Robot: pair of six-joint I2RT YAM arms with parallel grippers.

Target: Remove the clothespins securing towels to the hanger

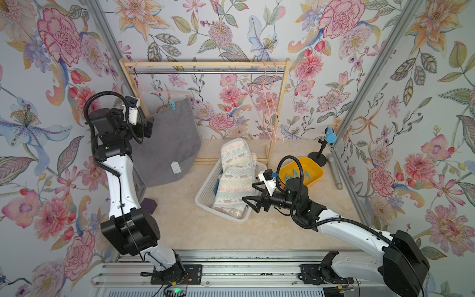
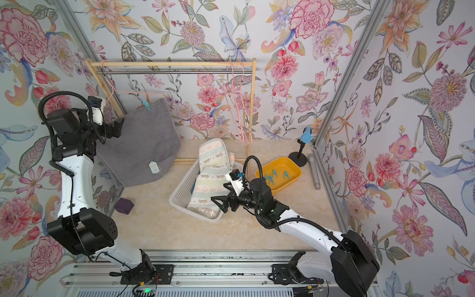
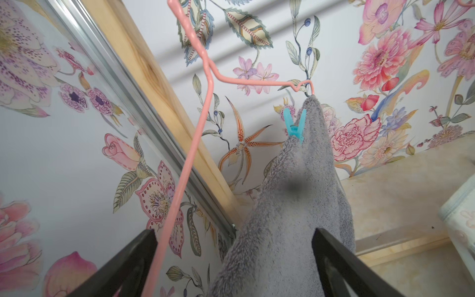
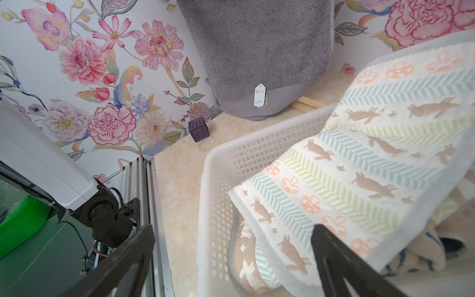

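Note:
A grey towel (image 1: 168,143) hangs at the left end of the wooden rack from a pink hanger (image 3: 257,82), with a cyan clothespin (image 3: 295,129) clipped near its upper corner. My left gripper is open beside the towel, near the rack's left post, with the clothespin ahead of it in the left wrist view. My right gripper stands open low over the white basket (image 4: 213,173), which holds patterned towels (image 4: 356,163).
An orange tray (image 2: 289,181) with several cyan clothespins stands right of the basket, near a black stand (image 2: 297,157). More pink hangers (image 2: 239,104) hang at the rack's right. A purple cube (image 4: 198,129) lies at the left.

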